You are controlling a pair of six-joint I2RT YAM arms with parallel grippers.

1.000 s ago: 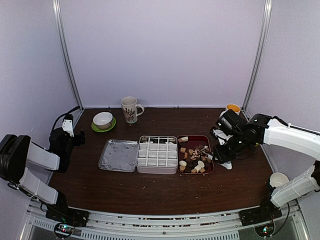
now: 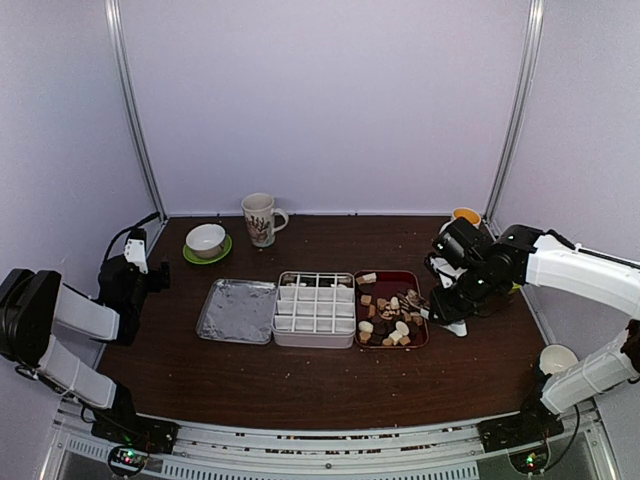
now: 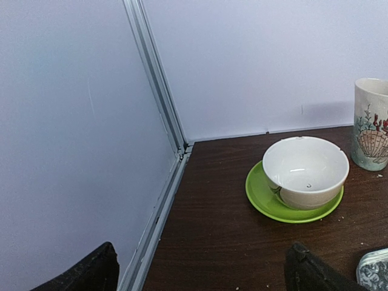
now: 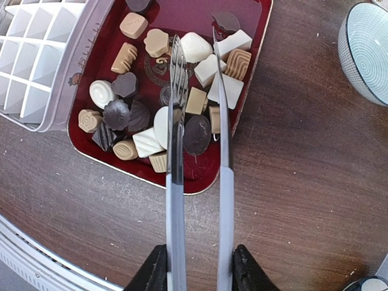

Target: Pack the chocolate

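Observation:
A red tray (image 2: 408,278) of assorted chocolates sits right of a white compartment box (image 2: 314,325), whose cells look empty from above. A silver lid (image 2: 236,310) lies left of the box. My right gripper reaches over the tray with long metal tongs, their tips apart among the chocolates; whether a piece is between them is unclear. My left gripper stands open at the table's left, facing the bowl, with nothing between its fingers.
A white bowl (image 2: 206,236) on a green saucer and a mug (image 2: 258,218) stand at the back left. An orange-rimmed cup (image 2: 466,213) is at the back right, partly hidden by the right arm. The front of the table is clear.
My right gripper has shifted very slightly over the tray. The left arm has not moved.

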